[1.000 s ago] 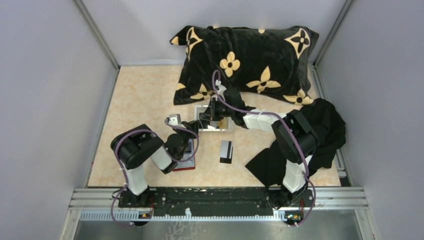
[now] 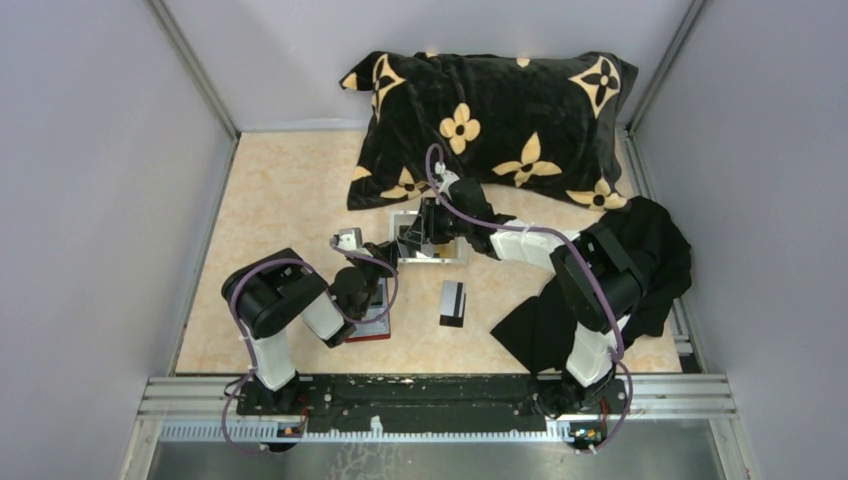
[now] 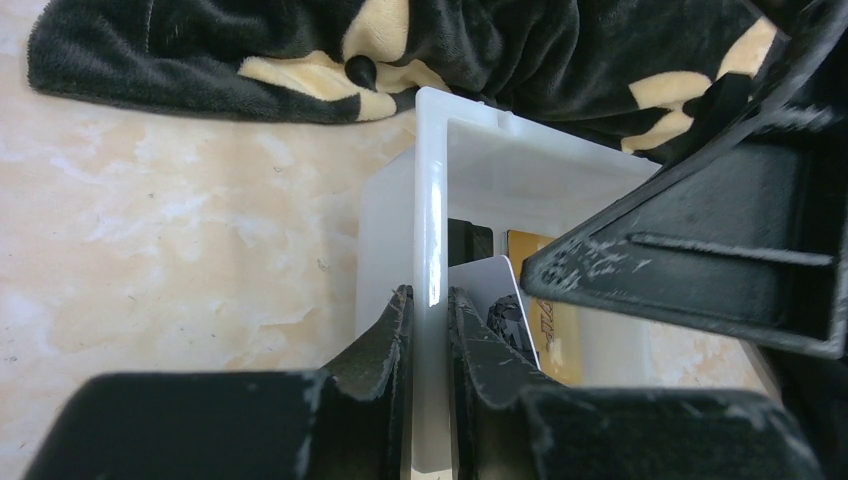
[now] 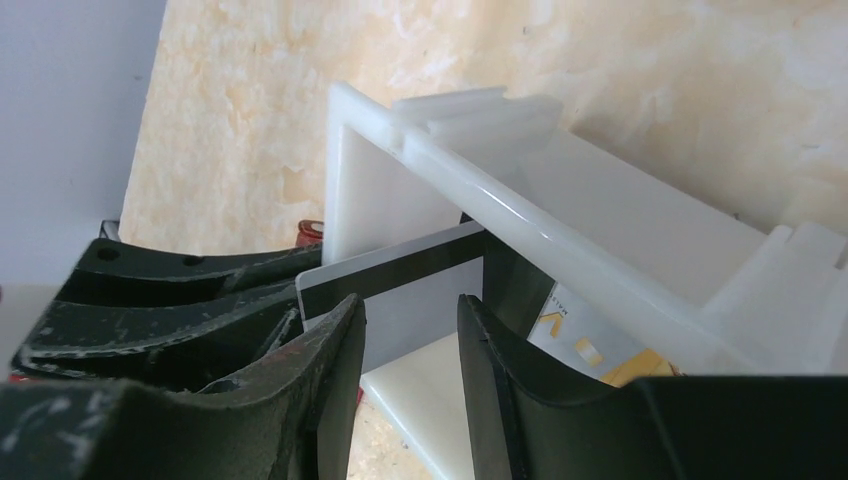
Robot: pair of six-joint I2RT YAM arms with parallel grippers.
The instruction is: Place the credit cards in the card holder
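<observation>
The white card holder stands mid-table, a rectangular box with an open top. In the left wrist view, my left gripper is shut on the rim of its left wall. Inside the holder, a silver card with a black stripe leans at a tilt, and a gold card stands beyond it. Over the holder, my right gripper is open, its fingertips spread apart before the silver card. Another silver card with a black stripe lies on the table in front.
A grey item with a red edge lies partly under my left arm. Behind the holder is a dark patterned cushion; black cloth covers the right side. Bare table is free at the far left.
The right gripper's fingers have spread apart, from close together to open, over the holder. My left arm and the card on the table have kept their places.
</observation>
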